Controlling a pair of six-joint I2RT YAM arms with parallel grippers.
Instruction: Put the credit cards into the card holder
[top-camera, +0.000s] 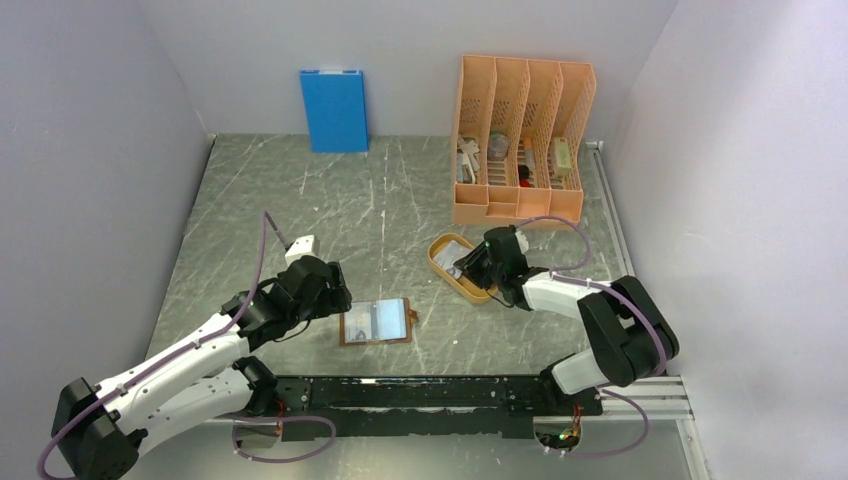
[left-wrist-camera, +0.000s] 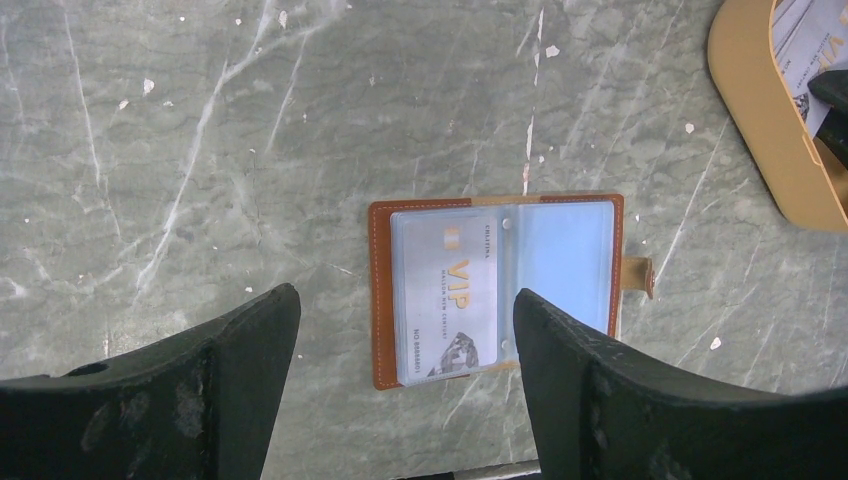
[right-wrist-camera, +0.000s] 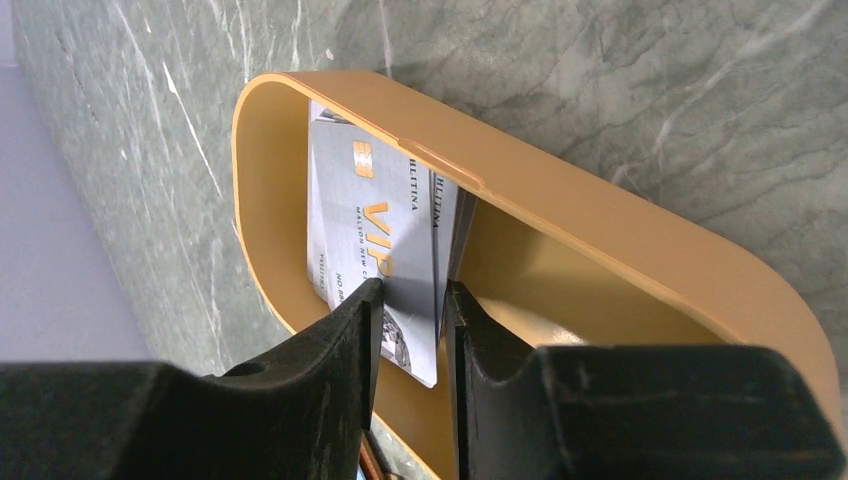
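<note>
The open brown card holder (top-camera: 376, 320) lies on the marble table, a VIP card (left-wrist-camera: 445, 295) in its left sleeve and a pale blue right side. My left gripper is open above it, nothing between its fingers. A tan oval box (right-wrist-camera: 560, 190) at right holds a stack of silver VIP cards (right-wrist-camera: 365, 210). My right gripper is down inside the box, its fingertips partly apart at the front card's edge; whether it grips the card is unclear.
An orange divider organiser (top-camera: 516, 205) with small items stands behind the box at back right. A blue panel (top-camera: 334, 110) is at the back wall. The left of the table is clear.
</note>
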